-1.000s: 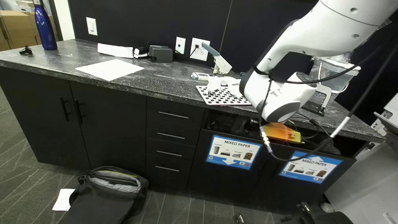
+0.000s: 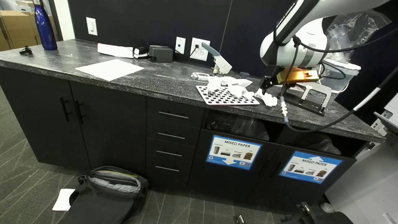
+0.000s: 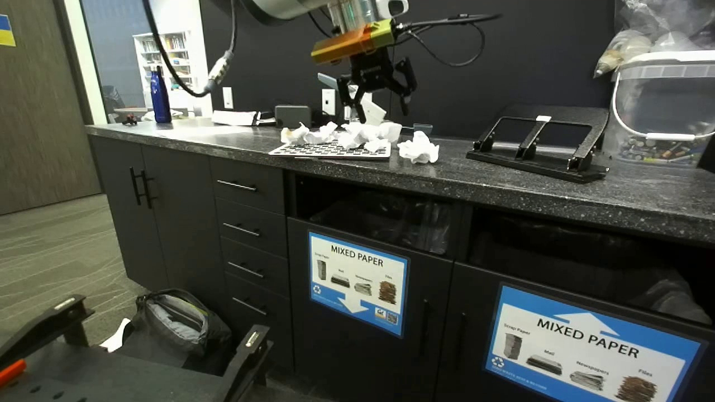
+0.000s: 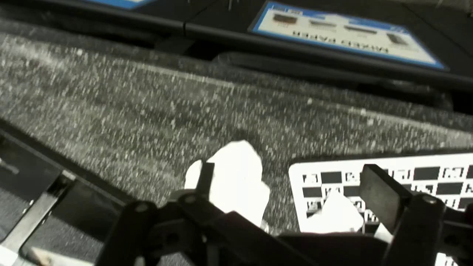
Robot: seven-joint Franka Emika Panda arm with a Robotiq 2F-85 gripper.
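My gripper hangs open above the counter, with nothing between its fingers. Below it, one crumpled white paper rests on the bare counter beside the checkered board. More crumpled papers are heaped on that board. In the wrist view the lone crumpled paper shows near one finger, while the other finger is over the board's corner. Exterior view 1 shows the gripper only in part, dark against the background.
A black metal stand and a lidded clear bucket are to the right. Two bin openings marked MIXED PAPER lie below the counter edge. A stapler stands behind the board. A flat white sheet and blue bottle are further left.
The arm has risen from in front of the bin openings to above the counter. The lone crumpled paper and more of the stand now show in exterior view 1.
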